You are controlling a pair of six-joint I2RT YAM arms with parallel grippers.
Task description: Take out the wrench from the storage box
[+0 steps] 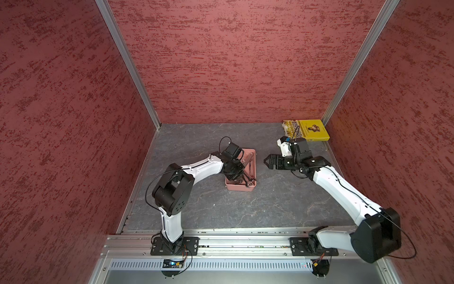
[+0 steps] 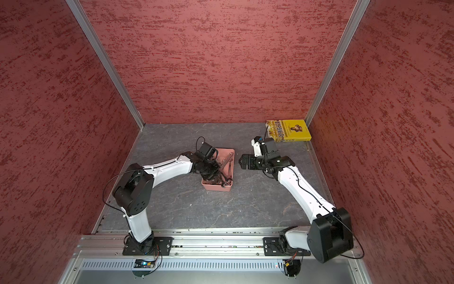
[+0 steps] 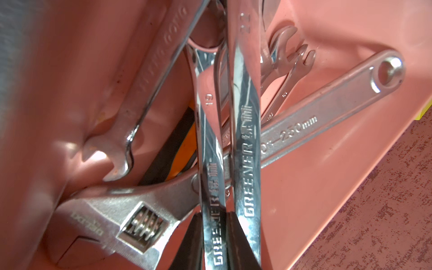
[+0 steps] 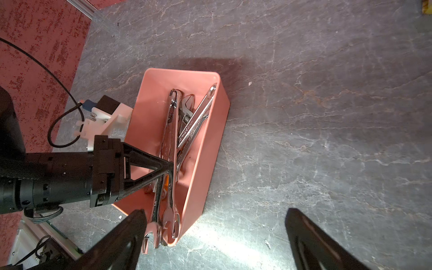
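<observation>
A pink storage box (image 1: 240,188) holds several metal wrenches, among them an adjustable wrench (image 3: 310,117) and long GREENER wrenches (image 3: 245,162). My left gripper is down in the box; in the left wrist view its fingertips are at the long wrenches, one of which lies between them, and whether it grips is unclear. My right gripper hangs open to the right of the box with nothing between its fingers.
A yellow boxed item (image 1: 307,130) lies at the back right corner. The grey tabletop (image 4: 315,112) is clear around the box.
</observation>
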